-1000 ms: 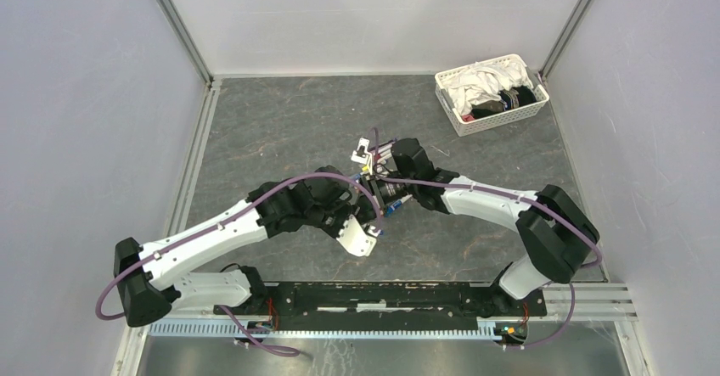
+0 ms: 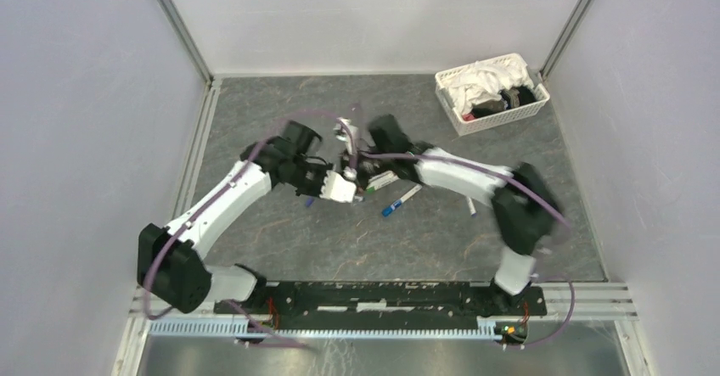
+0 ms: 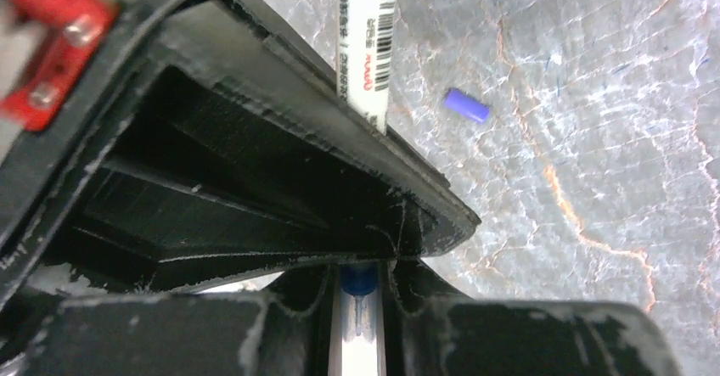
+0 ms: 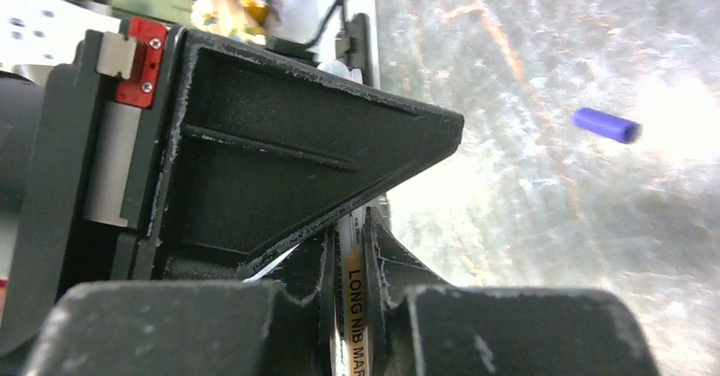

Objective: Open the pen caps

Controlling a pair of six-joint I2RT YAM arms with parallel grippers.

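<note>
My right gripper is shut on a white marker with "LONG NIB MAR" lettering. In the left wrist view the barcoded marker body passes behind a right-gripper finger. Its dark blue end and a thin nib inside a translucent part show between the fingers of my left gripper. Those fingers stand close on both sides; whether they press on the marker cannot be told. The two grippers cross in the top view, hiding the marker there. A loose blue cap lies on the table.
On the near side of the arms lie a blue-capped marker, a green-ended marker and a white marker. A white basket of cloth stands at the back right. The table's left side is mostly bare.
Both grippers have shifted left and toward the back of the table, staying close together. More of the loose markers now shows, and the right arm is blurred by motion.
</note>
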